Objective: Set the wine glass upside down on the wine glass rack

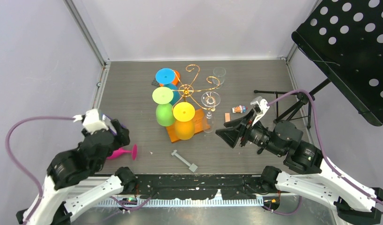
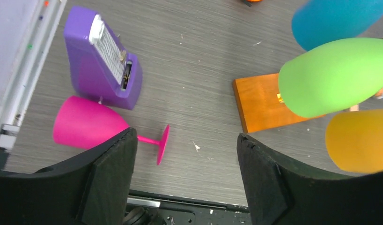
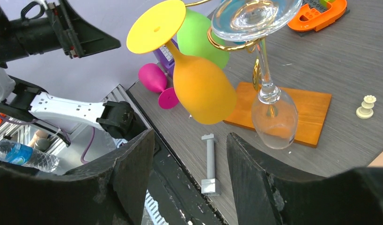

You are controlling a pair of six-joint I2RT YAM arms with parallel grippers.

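Note:
The gold wire rack (image 1: 186, 91) stands on an orange wooden base (image 2: 260, 101). Blue (image 1: 165, 76), green (image 1: 162, 95), yellow (image 1: 184, 112) and clear (image 3: 274, 115) glasses hang from it bowl-down. A pink wine glass (image 2: 89, 123) lies on its side on the table, its foot pointing right in the left wrist view. My left gripper is open above the pink glass, holding nothing; the glass's stem and foot show between its fingers from above. To the right of the rack, my right gripper is partly open with nothing between its fingers.
A purple metronome (image 2: 103, 61) stands against the pink glass's bowl. A grey bolt-like piece (image 1: 184, 161) lies in front of the rack. Another clear glass (image 1: 219, 72) is at the back. A black stand (image 1: 292, 108) rises at the right.

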